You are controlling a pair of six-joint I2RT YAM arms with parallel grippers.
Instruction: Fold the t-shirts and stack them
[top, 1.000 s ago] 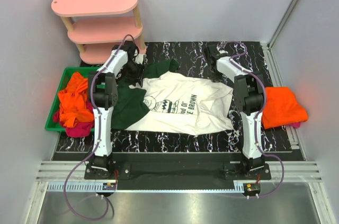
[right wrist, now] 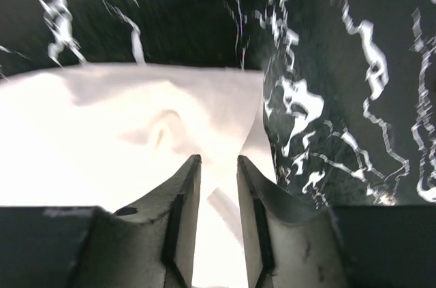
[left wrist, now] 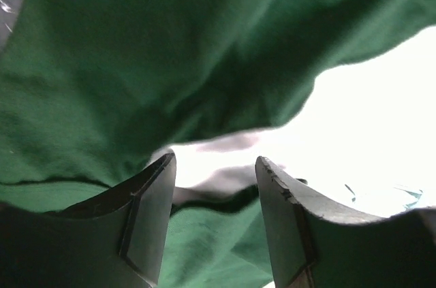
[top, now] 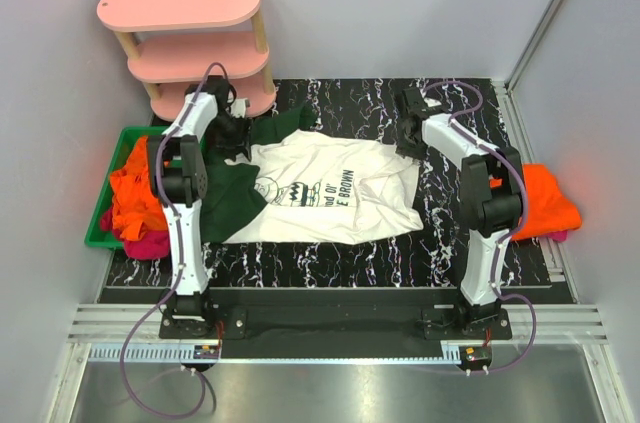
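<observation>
A white t-shirt with dark green sleeves and a printed figure and lettering lies spread across the table; its white body [top: 330, 213] fills the middle and a green sleeve [top: 228, 201] lies to the left. At the shirt's upper left is my left gripper [top: 240, 151]. In the left wrist view its fingers [left wrist: 155, 199] stand apart over white and green cloth [left wrist: 170, 63], none visibly pinched. My right gripper [top: 406, 149] is at the upper right corner of the white body. The right wrist view shows its fingers [right wrist: 253, 199] a little apart, above the white fabric [right wrist: 197, 104].
A green bin [top: 118, 158] of orange and dark pink cloths stands at the left. Behind it is a pink shelf [top: 180, 5]. A folded orange shirt [top: 540, 205] lies at the far right. Bare marble-patterned table [top: 350, 268] shows along the front.
The shirt and my left arm have shifted to the left over the last second. Since then my right gripper has moved slightly right, to the shirt's corner.
</observation>
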